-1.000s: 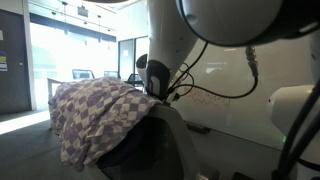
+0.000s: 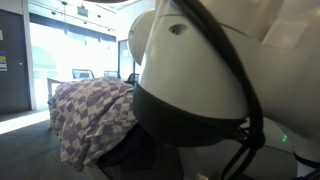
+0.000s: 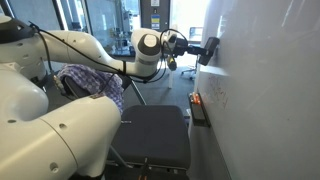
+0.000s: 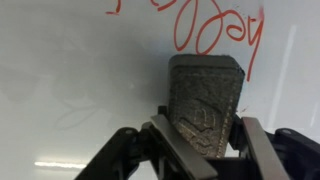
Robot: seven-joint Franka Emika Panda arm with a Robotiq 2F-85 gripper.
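Note:
A dark grey felt eraser stands between the fingers of my gripper, which is shut on it. Its far end is close to the whiteboard; whether it presses on the surface, I cannot tell. Red handwriting runs along the top of the wrist view, just beyond the eraser. From the side, exterior view 2 has the gripper reaching right, with the dark eraser by the board. In exterior view 1 the arm covers the board and gripper.
Below the gripper, a board tray with small items runs along the wall. A dark flat seat or table surface lies beneath the arm. A checkered cloth covers something at the left.
The whiteboard and red writing visible there a second ago are now hidden.

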